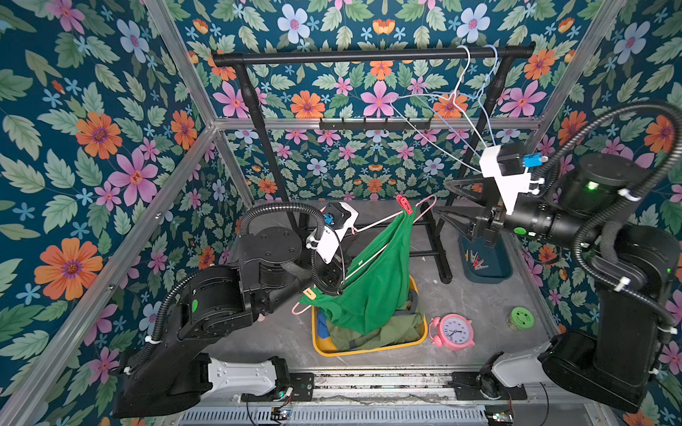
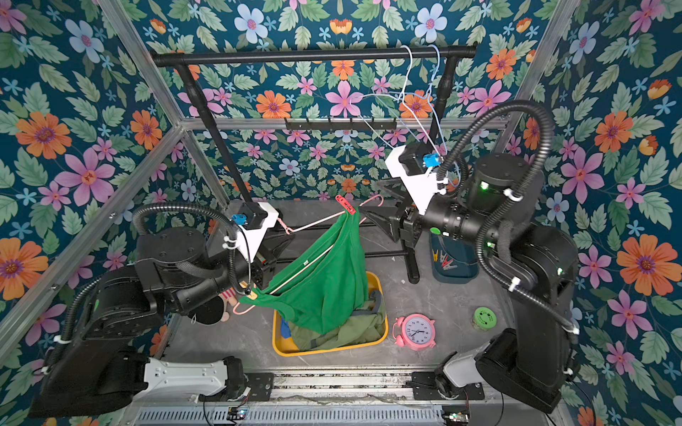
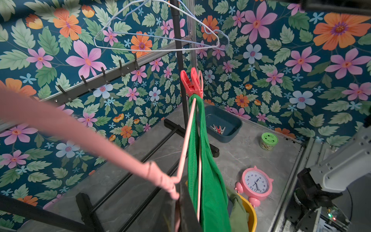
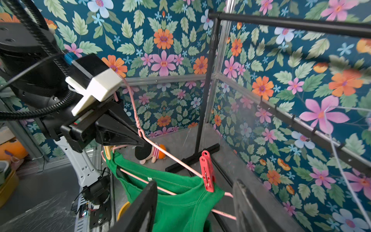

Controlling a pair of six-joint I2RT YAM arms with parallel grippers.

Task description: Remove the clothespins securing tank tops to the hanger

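A green tank top hangs on a pink hanger. A red clothespin clips its far strap to the hanger. At the near end sits a yellowish clothespin. My left gripper is shut on the hanger at the base of its hook, as the right wrist view shows. My right gripper stands open with its fingertips just right of the red clothespin; in the right wrist view the clothespin appears between its fingers, and I cannot tell whether they touch it.
Below the top is a yellow bin with folded clothes. A blue bin at the right holds several clothespins. A pink alarm clock and a green-lidded jar stand nearby. Empty hangers hang from the black rack.
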